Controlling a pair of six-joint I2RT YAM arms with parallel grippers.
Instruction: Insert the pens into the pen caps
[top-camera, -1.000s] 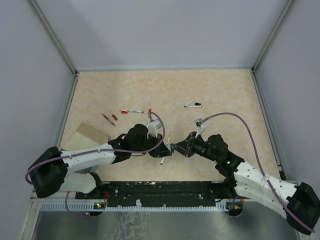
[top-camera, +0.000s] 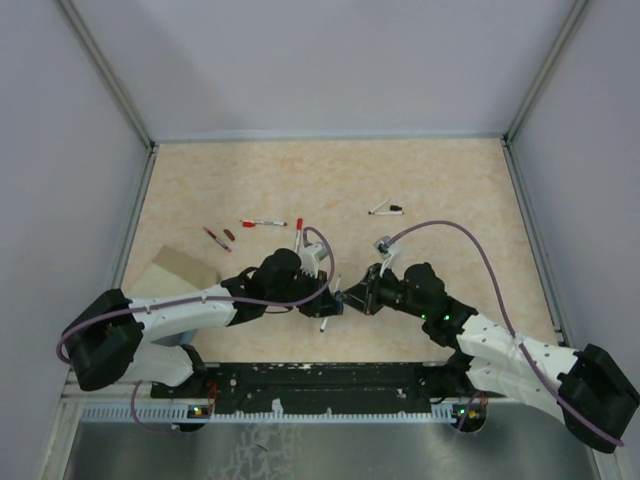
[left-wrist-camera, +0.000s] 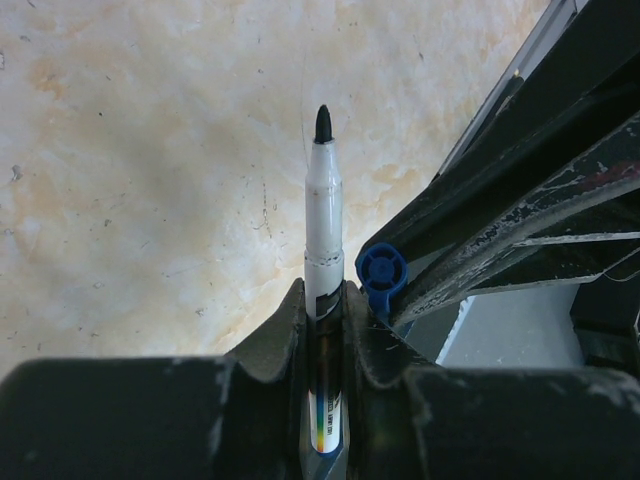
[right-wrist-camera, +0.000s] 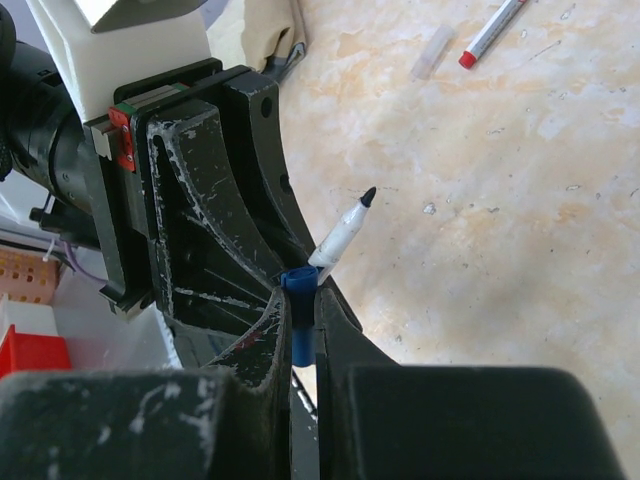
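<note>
A white marker (left-wrist-camera: 323, 215) with a bare dark tip points up and away in the left wrist view. My left gripper is shut on its body. My right gripper is shut on a blue cap (right-wrist-camera: 301, 325), which hangs upright between its fingers. In the left wrist view the cap's round blue end (left-wrist-camera: 382, 268) shows just right of the marker's body, well below the tip. From the right wrist, the marker's tip (right-wrist-camera: 368, 197) sticks out beyond the cap. Whether cap and marker touch I cannot tell.
A red-capped marker (top-camera: 263, 222), a red pen (top-camera: 216, 239) and a small red cap (top-camera: 229, 235) lie at the left. Farther right are two white pens (top-camera: 378, 207) and a small black cap (top-camera: 396, 209). A beige cloth bag (top-camera: 180, 272) sits by the left arm. The far table is clear.
My right gripper has shifted slightly left, bringing the blue cap closer against the left gripper. The left arm has barely moved. The loose pens lie where they were.
</note>
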